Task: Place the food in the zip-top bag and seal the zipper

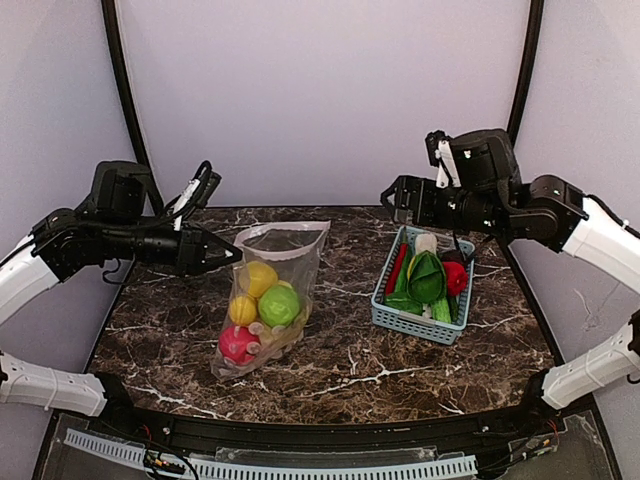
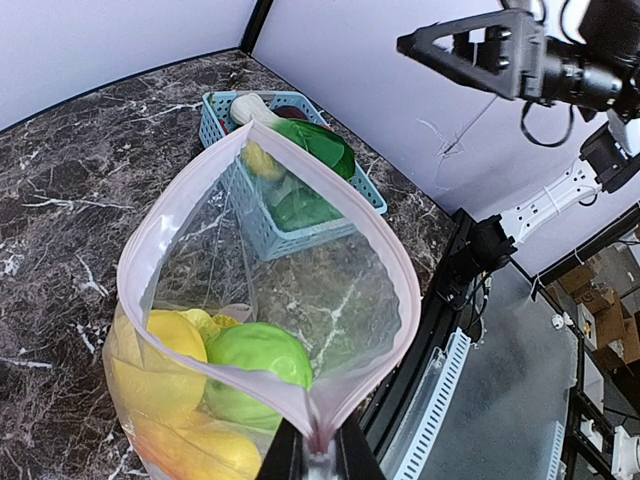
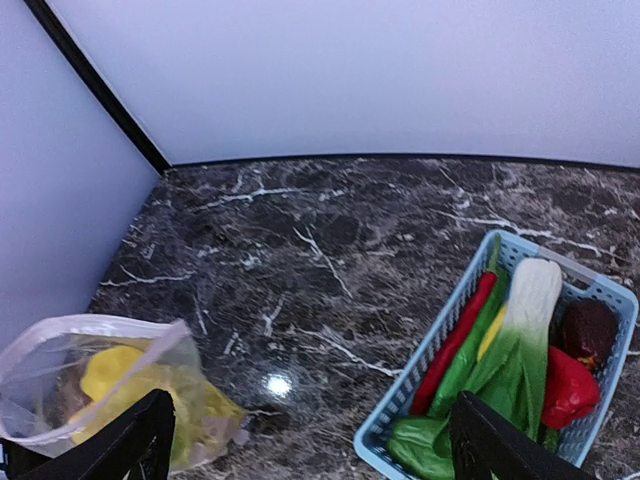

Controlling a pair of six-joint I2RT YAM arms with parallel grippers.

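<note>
The clear zip top bag (image 1: 285, 250) hangs open from my left gripper (image 1: 225, 250), which is shut on its rim; in the left wrist view the pinched rim (image 2: 310, 410) is at the bottom centre. Inside are yellow fruit (image 1: 260, 280), a green round food (image 1: 279, 305) and a red one (image 1: 238, 343). At upper right my right gripper (image 1: 400, 198) is open and empty, apart from the bag, above the blue basket (image 1: 410, 325). The basket holds leafy greens (image 1: 427, 277), a long red pepper (image 3: 450, 350), a red food (image 3: 568, 385) and other vegetables.
The marble-patterned table (image 1: 350, 385) is clear in front and behind, between bag and basket. Pale walls (image 1: 320, 100) close in the back and sides.
</note>
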